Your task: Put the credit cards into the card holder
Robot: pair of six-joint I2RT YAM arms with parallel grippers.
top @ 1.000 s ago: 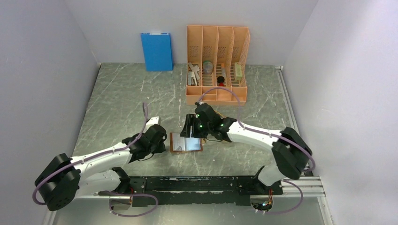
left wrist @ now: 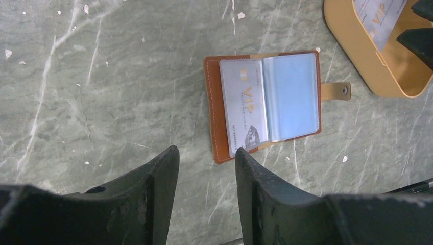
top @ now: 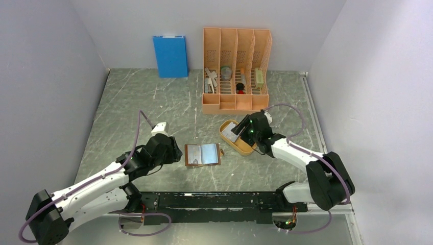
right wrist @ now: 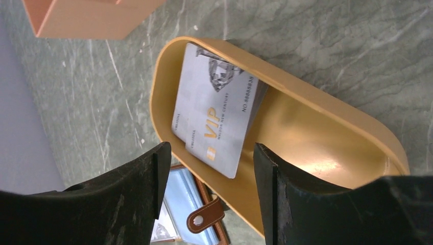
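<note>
The brown card holder (left wrist: 215, 122) lies spread flat on the marble table, its strap (left wrist: 335, 91) pointing toward the tray. A silver VIP card (left wrist: 240, 109) shows in its left half; the right half is a bluish clear sleeve (left wrist: 293, 97). My left gripper, partly open and empty, hangs at the holder's lower left side. In the right wrist view, silver VIP cards (right wrist: 214, 112) overlap inside a tan tray (right wrist: 301, 130), at its far end. Over that tray my right gripper is open, nothing between its fingers.
Behind the tray stands a peach organizer (top: 227, 107) with several small items in its compartments. A blue box (top: 171, 57) leans on the back wall. Bare table lies left of the holder and between it and the organizer.
The left gripper has drawn back a little from the holder.
</note>
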